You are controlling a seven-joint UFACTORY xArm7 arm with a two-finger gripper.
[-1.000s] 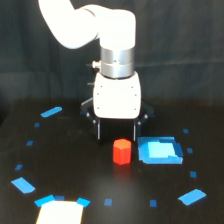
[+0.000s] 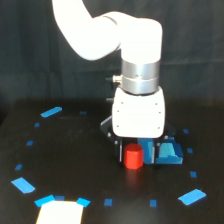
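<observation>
The red block (image 2: 133, 158) is at the middle of the dark table, and its top is in plain view between the gripper's fingers. My gripper (image 2: 134, 157) points down over it, a dark finger close against each side of the block. The fingers look narrowed onto it, though dark fingers on a dark table make the contact hard to see. Whether the block is off the table does not show. Just behind and to the right lies a blue tray (image 2: 174, 158), partly covered by the gripper.
A pale box-shaped object (image 2: 60, 212) stands at the front left edge. Strips of blue tape (image 2: 192, 197) and small blue marks are scattered over the dark table. Much of the left side is free.
My gripper has moved down and to the right, and its fingers stand closer together around the red block. The block has shifted slightly right. The blue tray is now partly hidden.
</observation>
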